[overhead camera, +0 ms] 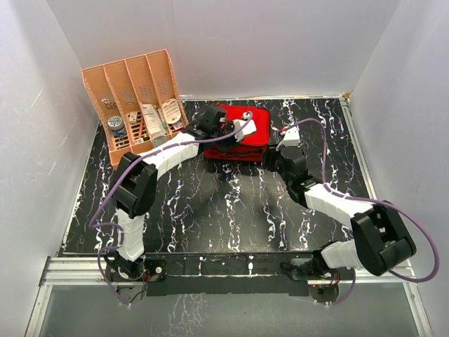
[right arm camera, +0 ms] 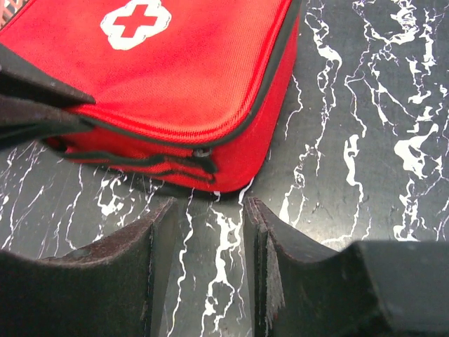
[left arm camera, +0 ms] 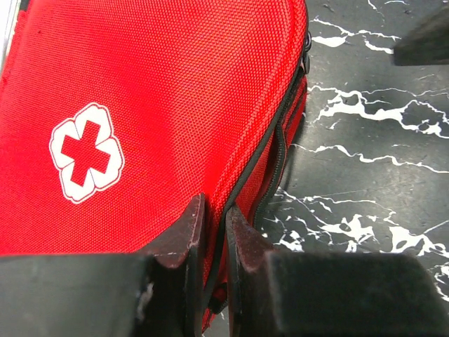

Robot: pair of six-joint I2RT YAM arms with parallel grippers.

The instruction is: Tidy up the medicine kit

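The red medicine kit (overhead camera: 256,119), a soft zipped bag with a white cross emblem (left arm camera: 87,153), lies at the back middle of the table, its lid down but its zip partly open along the front. My left gripper is shut on the black-piped edge of the kit's lid. In the top view the left arm covers part of the lid, including most of the emblem. My right gripper stands open just off the kit's near right corner, with bare table between its fingers. A zipper pull (right arm camera: 202,152) hangs at that corner.
A tan slotted organizer (overhead camera: 158,67) stands at the back left, holding a round jar (overhead camera: 116,126), a white box (overhead camera: 152,121) and a round-labelled item (overhead camera: 172,111). The marble-patterned table (overhead camera: 231,210) is clear in front.
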